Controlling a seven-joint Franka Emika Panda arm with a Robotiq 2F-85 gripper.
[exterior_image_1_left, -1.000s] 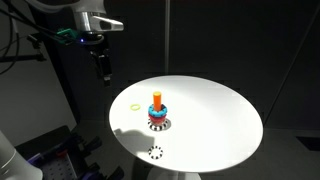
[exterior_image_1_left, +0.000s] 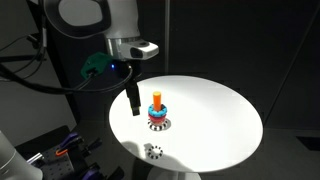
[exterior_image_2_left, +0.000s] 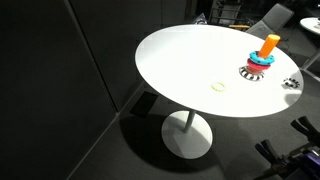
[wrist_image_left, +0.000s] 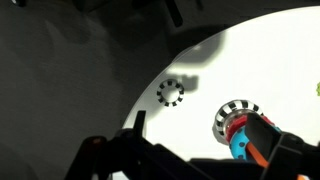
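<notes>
A stacked toy (exterior_image_1_left: 157, 112) stands upright on the table, with an orange peg (exterior_image_2_left: 269, 45) on top, a blue ring (exterior_image_2_left: 262, 58) and a red piece (wrist_image_left: 236, 125) below. Under it lies a black-and-white patterned ring (wrist_image_left: 220, 118). A smaller patterned ring (wrist_image_left: 170, 93) rests alone near the table edge. In the wrist view my gripper is open and empty, its fingers spread wide; the right one overlaps the stack. From exterior view 1, it hangs above the table's left side. A yellow-green ring (exterior_image_2_left: 218, 87) lies flat, hidden by the gripper in exterior view 1.
The white round table (exterior_image_1_left: 215, 115) is bare across its right side. Dark floor (wrist_image_left: 60, 110) surrounds it. Black hardware (exterior_image_1_left: 75, 141) stands low at the left, apart from the tabletop.
My gripper has come right and down, from beyond the table's left edge to over its left side, now covering the yellow-green ring in exterior view 1. The objects have not moved.
</notes>
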